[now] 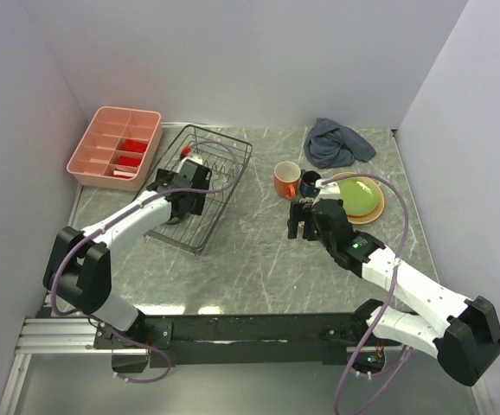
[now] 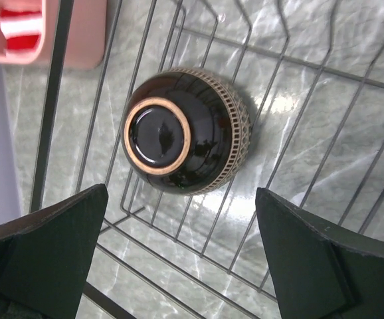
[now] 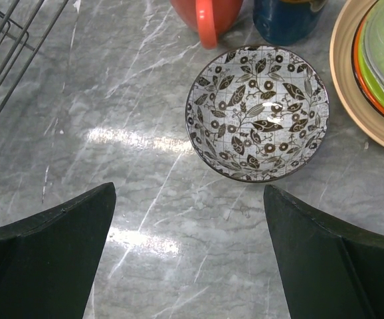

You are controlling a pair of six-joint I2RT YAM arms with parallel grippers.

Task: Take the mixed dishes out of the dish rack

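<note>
A dark bowl with a patterned rim [image 2: 185,131] rests tilted in the wire dish rack [image 2: 305,63], its brown-ringed base showing. My left gripper [image 1: 181,192] is above the rack and the bowl, open; in the left wrist view its fingers [image 2: 46,256] stand wide apart with nothing between them. My right gripper [image 1: 302,220] is open over the counter on the right. Below and ahead of it, a leaf-patterned bowl [image 3: 257,113] lies upright on the counter, apart from the fingers [image 3: 52,249].
Stacked plates [image 1: 361,197], an orange mug [image 1: 286,177] and a dark blue cup [image 1: 310,182] occupy the right side. A grey cloth [image 1: 336,143] lies behind them. The pink divided box [image 1: 112,143] adjoins the rack at back left. Bare counter [image 1: 259,259] fills the middle front.
</note>
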